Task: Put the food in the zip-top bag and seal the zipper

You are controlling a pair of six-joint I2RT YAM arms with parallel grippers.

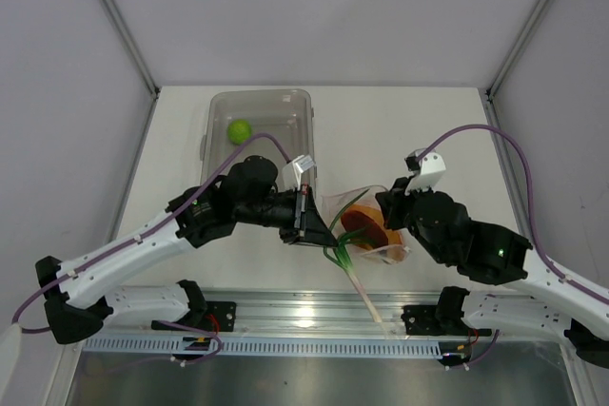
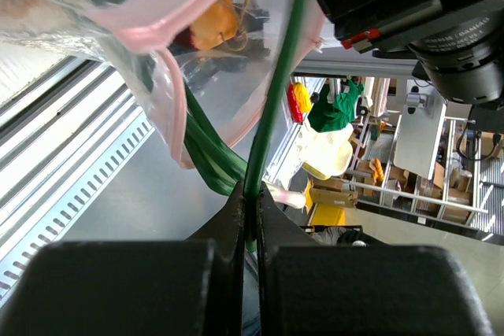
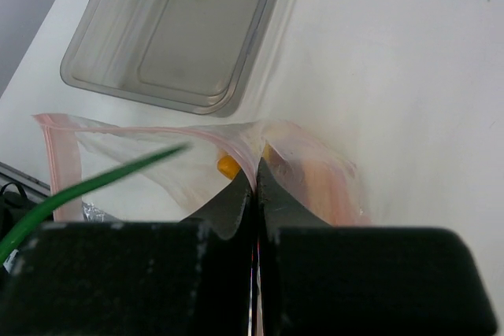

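My left gripper is shut on the green stalks of a spring onion [image 2: 206, 145], whose white end slants toward the table's front edge in the top view. One green leaf [image 3: 130, 168] reaches across the bag's mouth in the right wrist view. The clear zip top bag [image 3: 63, 159], with its pink-tinted rim, gapes toward the left arm. Inside it lies orange and dark red food [image 1: 363, 226], partly hidden by the plastic. On the bag's rim, my right gripper is shut and pinches the film.
A grey translucent bin [image 1: 276, 109] stands at the back left, holding a round green item [image 1: 239, 131]. Bare white table [image 1: 409, 111] lies behind and right of the bag. A metal rail [image 1: 304, 306] runs along the front edge.
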